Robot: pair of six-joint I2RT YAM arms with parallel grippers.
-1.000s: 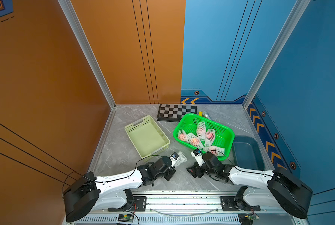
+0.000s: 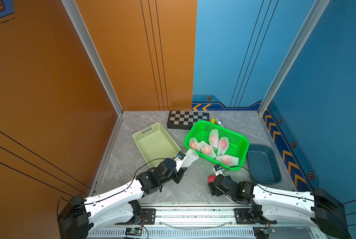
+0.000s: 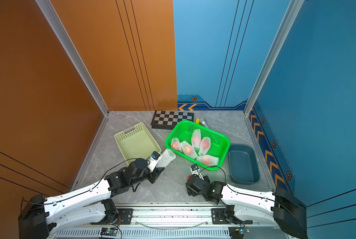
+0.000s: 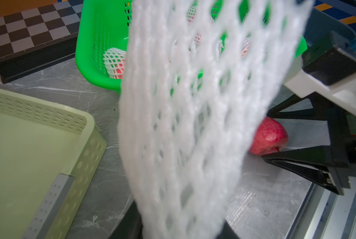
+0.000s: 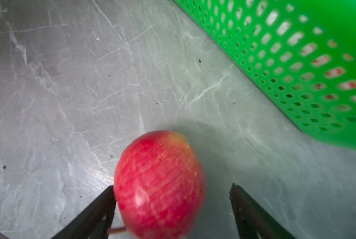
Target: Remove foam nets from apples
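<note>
An empty white foam net hangs in my left gripper, raised beside the pale basket; it fills the left wrist view, hiding most of the fingertips. A bare red apple lies on the grey table, also visible in the left wrist view. My right gripper is part open around the apple, its right finger apart from it. The green basket holds several netted apples.
The pale green basket at left is empty, as is the dark teal tray at right. A checkerboard lies at the back. Bare table lies between my grippers.
My left gripper has risen leftward with the net. My right gripper has moved right and toward the front, over the apple, which now shows beside it.
</note>
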